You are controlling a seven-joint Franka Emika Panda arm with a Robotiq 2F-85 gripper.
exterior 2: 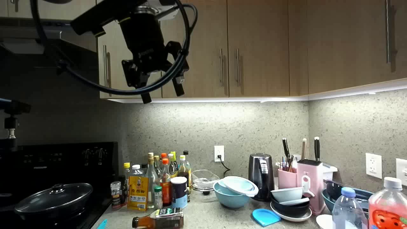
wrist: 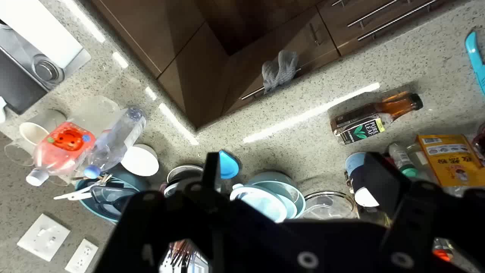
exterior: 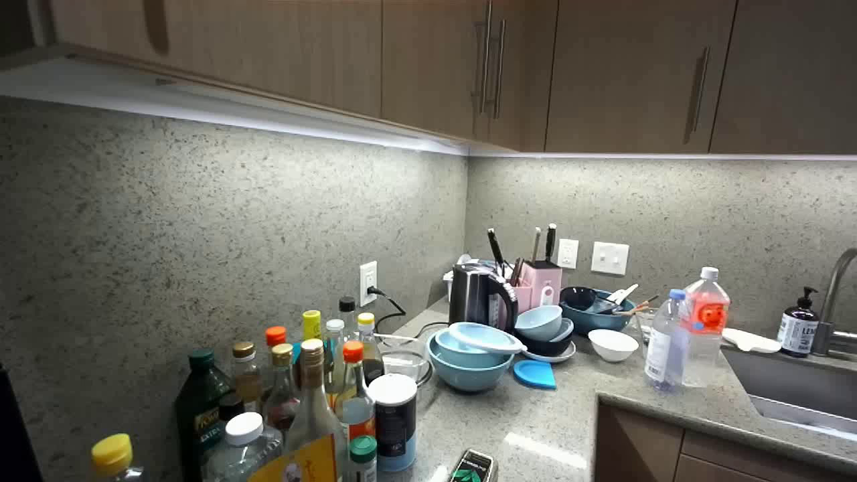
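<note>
High over the counter, in front of the upper cabinets, my gripper (exterior 2: 162, 96) points down and stands open, its two fingers well apart. Between them is only air; in the wrist view the black fingers (wrist: 210, 170) frame the counter from above. A brown tea bottle (exterior 2: 164, 219) with a Pure Leaf label lies on its side on the counter, far below the gripper. From above, the same bottle (wrist: 363, 119) shows whole, its dark cap toward the right. Only the label end of the bottle (exterior: 473, 466) enters exterior view 1, at the bottom edge.
Several sauce bottles (exterior 2: 164, 179) crowd the counter beside the stove (exterior 2: 57, 160). Stacked blue bowls (exterior 2: 231, 196), a black kettle (exterior 2: 261, 175) and a pink knife block (exterior 2: 311, 183) stand along the wall. Two plastic bottles (exterior: 707, 329) are near the sink (exterior: 791, 385). Counter around the tea bottle is mostly clear.
</note>
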